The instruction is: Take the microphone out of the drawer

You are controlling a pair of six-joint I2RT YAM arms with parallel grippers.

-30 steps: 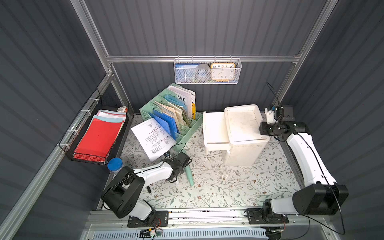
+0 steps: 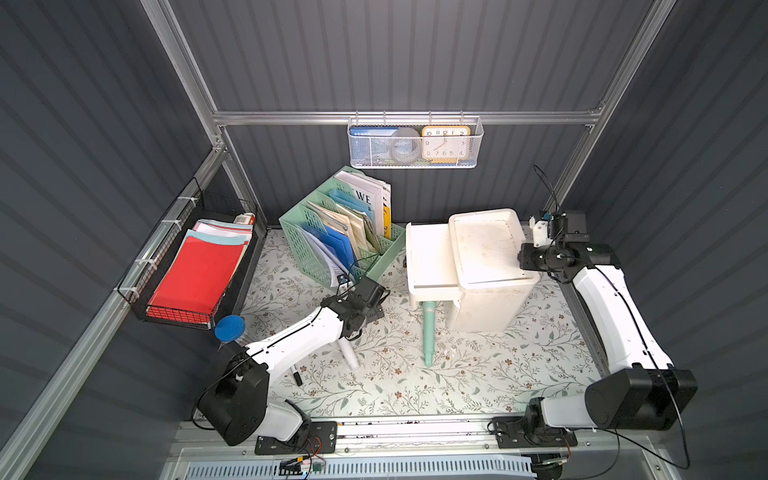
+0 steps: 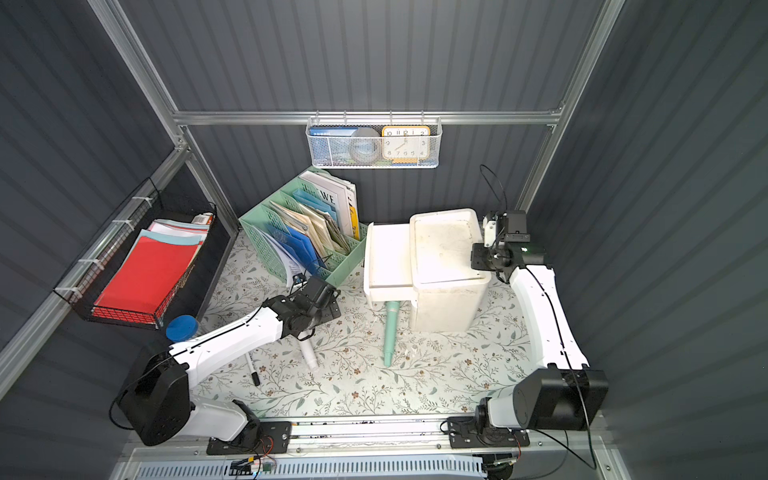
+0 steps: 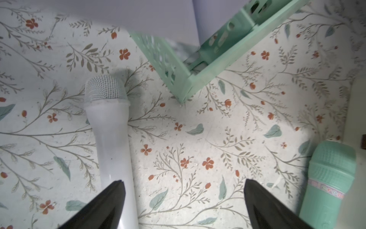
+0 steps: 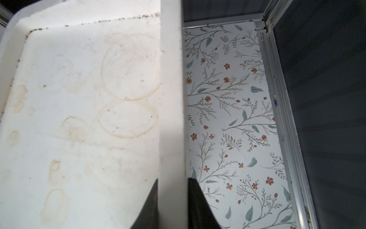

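Note:
A white microphone (image 4: 114, 145) lies on the flowered table, partly under my left arm in the top views. To its right lies a green microphone (image 2: 429, 336), its head end by the white drawer unit (image 2: 488, 308). The drawer (image 2: 433, 264) stands pulled out to the left; the part of its inside that shows is bare. My left gripper is open above the table, nothing between its fingers, with the white microphone's handle passing by its left finger (image 4: 103, 206). My right gripper is shut on the drawer unit's top rim (image 5: 173, 133).
A green file holder (image 2: 308, 232) full of papers stands behind the left gripper. A black basket (image 2: 196, 276) with red folders hangs left, near a blue lid (image 2: 229, 326). A black-tipped marker (image 2: 297, 376) lies in front. The table's front middle is clear.
The green microphone has shifted right, up to the drawer unit. My left gripper has risen and opened wider. The printed sheet by the file holder no longer lies spread out. The right arm is unmoved.

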